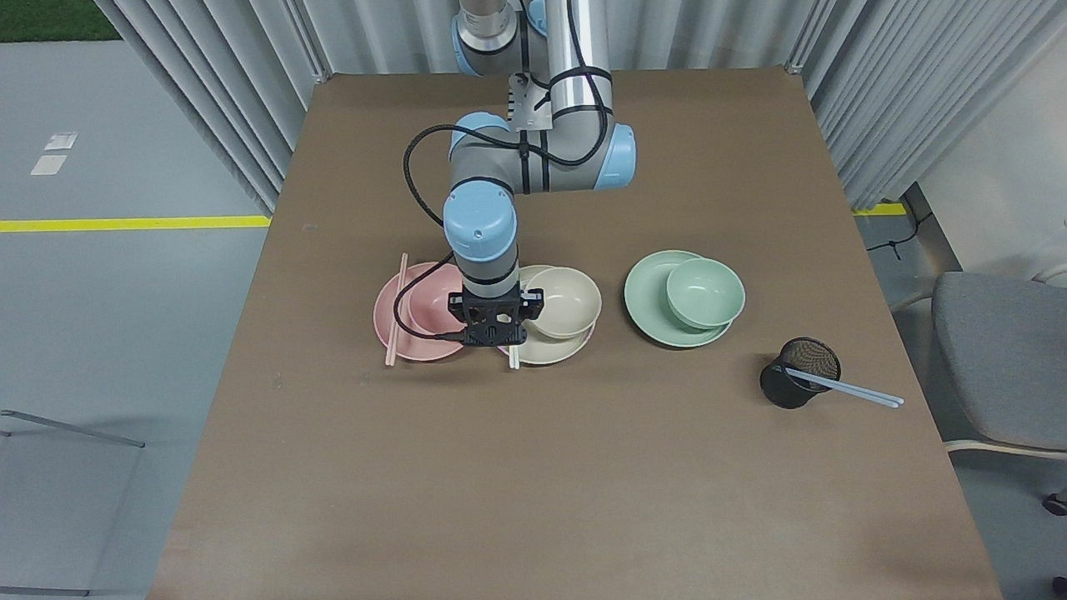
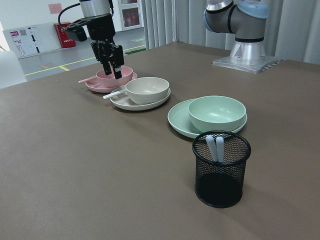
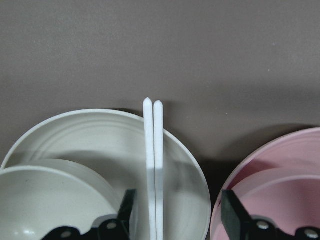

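Note:
My gripper stands open over the middle place setting, its two black fingers on either side of white chopsticks (image 3: 159,165), which lie on a cream plate (image 3: 107,127) beside a cream bowl (image 1: 565,300). In the left camera view the fingertips hang above the tableware. A pink plate (image 2: 98,87) with a pink bowl (image 3: 277,200) and pink chopsticks (image 1: 394,330) sits to the left in the front view, partly behind the gripper.
A green plate (image 1: 645,300) with a green bowl (image 1: 705,292) is to the right. A black mesh cup (image 1: 785,385) holding light-blue chopsticks (image 1: 850,388) stands front right. The front of the table (image 1: 550,480) is otherwise clear.

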